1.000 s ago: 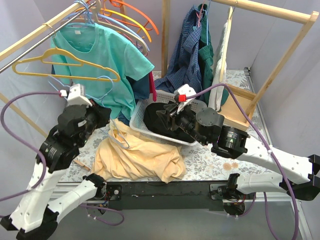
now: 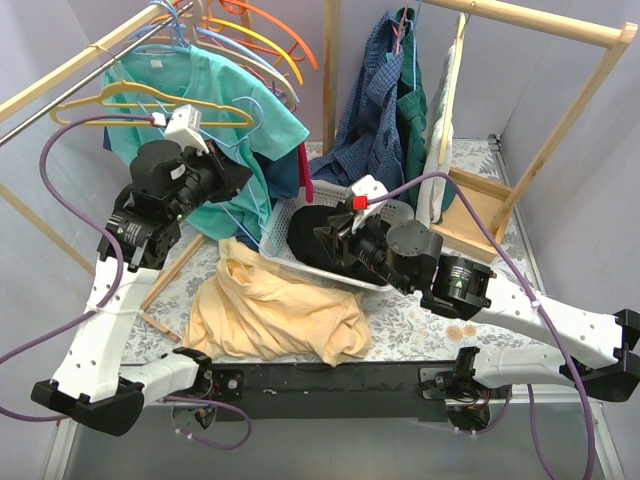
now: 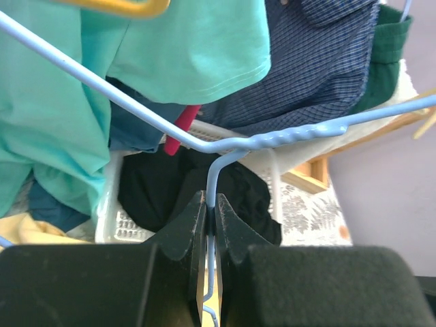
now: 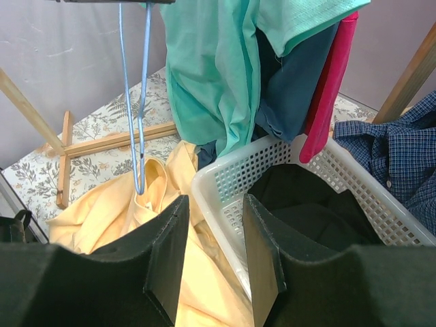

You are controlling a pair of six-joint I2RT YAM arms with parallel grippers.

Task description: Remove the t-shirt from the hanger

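Observation:
A light blue hanger (image 3: 272, 139) carries no shirt, and my left gripper is shut on the thin stem below its shoulder bars. In the top view this left gripper (image 2: 240, 178) is raised in front of the hanging teal shirt (image 2: 215, 90). The pale yellow t-shirt (image 2: 265, 310) lies crumpled on the floor in front of the basket, apart from the hanger. My right gripper stands open above the basket's near left side, nothing between its fingers. Part of the hanger (image 4: 142, 116) dangles at upper left in the right wrist view.
A white basket (image 2: 275, 235) holds black cloth (image 2: 318, 238). An empty yellow hanger (image 2: 150, 101) and several others hang from the left rail (image 2: 75, 70). More clothes, including blue checked cloth (image 2: 370, 120), hang at the back. A wooden tray (image 2: 480, 215) lies at the right.
My left gripper has moved up and to the right with the blue hanger. The yellow hanger has swung right and up. The yellow t-shirt and the right arm have stayed put.

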